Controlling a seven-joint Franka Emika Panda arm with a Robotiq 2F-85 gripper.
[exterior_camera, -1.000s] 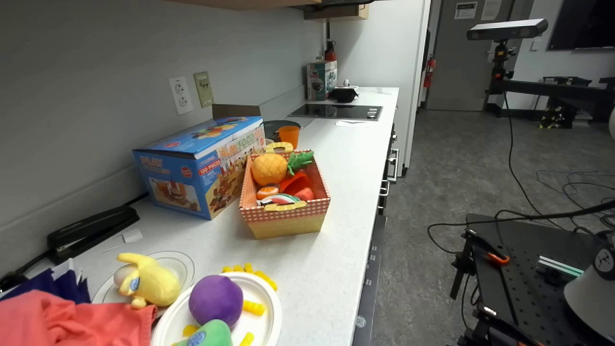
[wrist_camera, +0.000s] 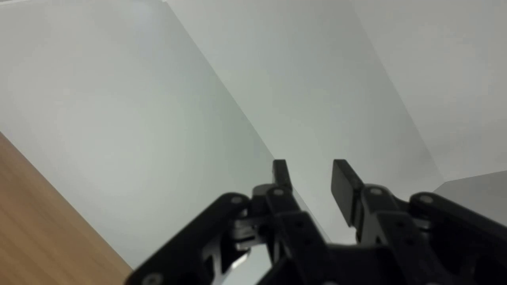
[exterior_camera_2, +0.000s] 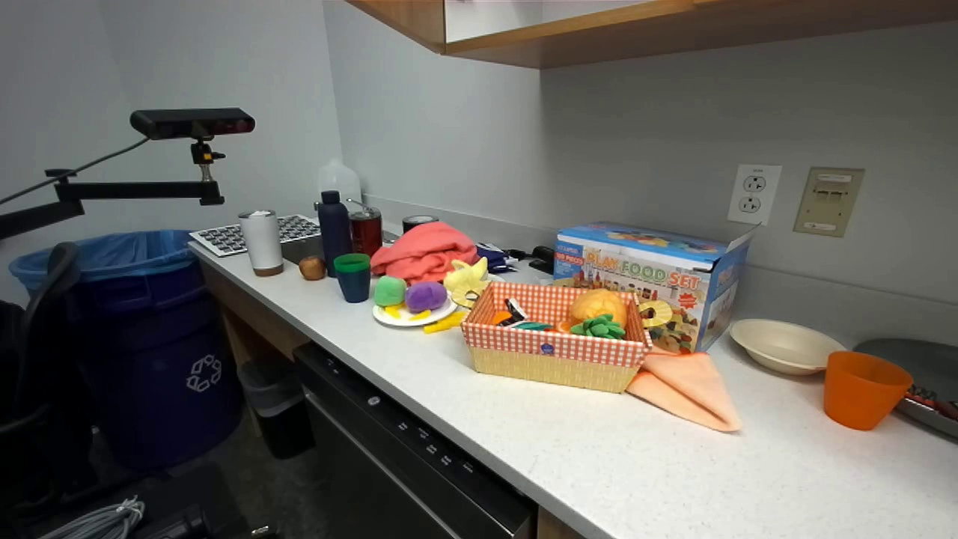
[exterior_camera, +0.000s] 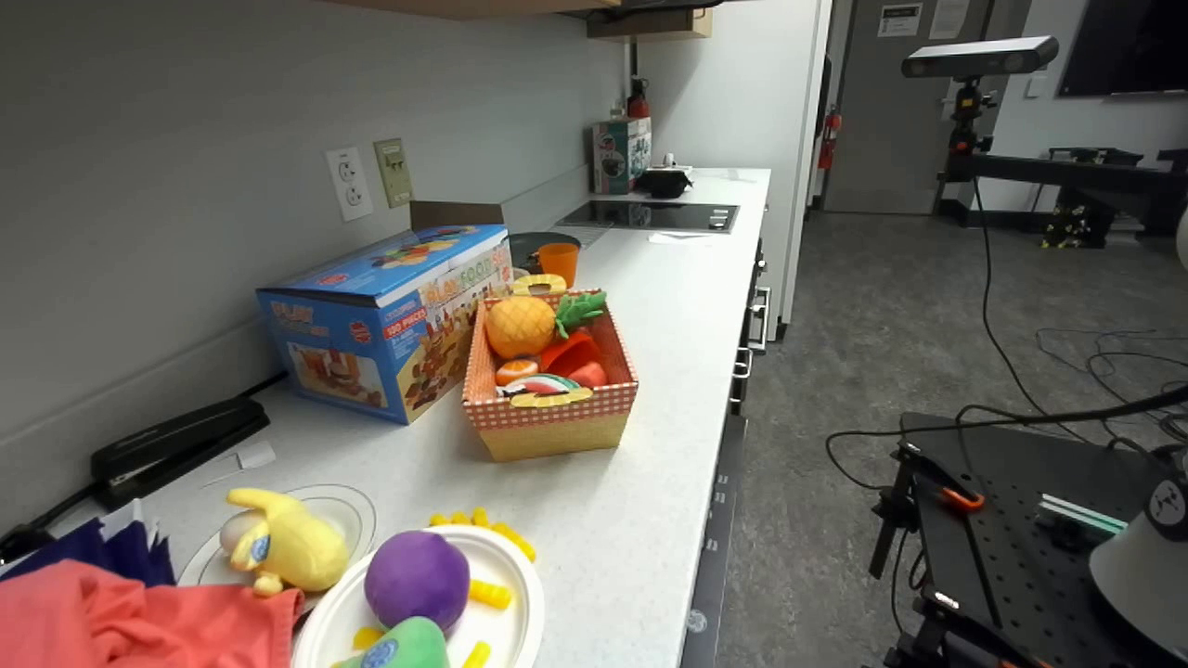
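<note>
In the wrist view my gripper has its two black fingers apart, with an empty gap between them. Behind it are only pale flat panels and a strip of wood (wrist_camera: pixel 42 213), far from any toy. Neither exterior view shows the gripper. On the counter stands a checked basket (exterior_camera: pixel 553 434) holding a toy pineapple (exterior_camera: pixel 520 327) and other play food. A white plate (exterior_camera: pixel 523 579) in front carries a purple plush (exterior_camera: pixel 417 579), a green plush (exterior_camera: pixel 406 646) and yellow pieces. Beside the plate lies a yellow plush (exterior_camera: pixel 291 542).
A blue play food box (exterior_camera: pixel 379 306) stands against the wall behind the basket. An orange cup (exterior_camera_2: pixel 864 388) and a beige bowl (exterior_camera_2: pixel 783 349) sit farther along. A coral cloth (exterior_camera_2: pixel 431 254) and a dark bottle (exterior_camera_2: pixel 333 232) occupy the other end. The counter's front strip is mostly clear.
</note>
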